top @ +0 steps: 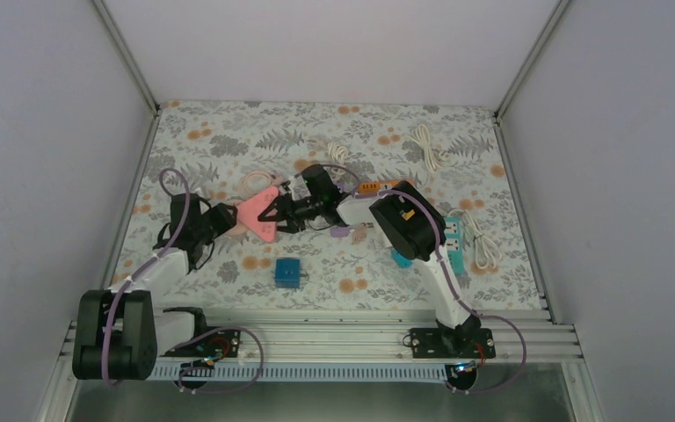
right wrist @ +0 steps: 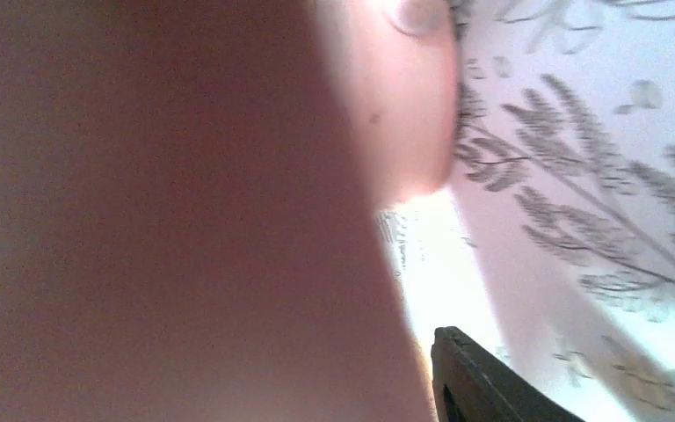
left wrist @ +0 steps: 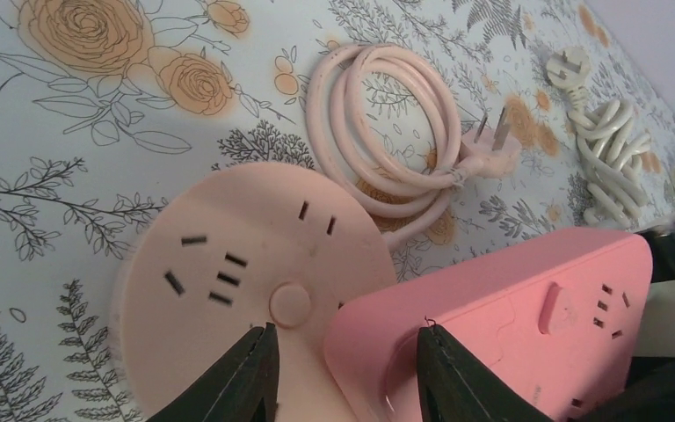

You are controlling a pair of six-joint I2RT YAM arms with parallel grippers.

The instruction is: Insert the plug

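A pink triangular power strip (top: 258, 214) (left wrist: 514, 325) is tilted over a round pale-pink socket (left wrist: 220, 290). My left gripper is open, its fingertips beside the strip's near end and over the socket. My right gripper (top: 274, 213) is at the strip's right side; whether it grips it is hidden. A blurred pink surface fills much of the right wrist view, with one finger (right wrist: 479, 378) showing. A coiled pink cable with an upturned plug (left wrist: 488, 148) lies behind the socket.
A blue block (top: 287, 272) sits in front. An orange strip (top: 371, 187) and a turquoise strip (top: 454, 242) lie right, partly behind my right arm. White cable coils (top: 425, 145) lie at the back and right. The front left-centre is fairly clear.
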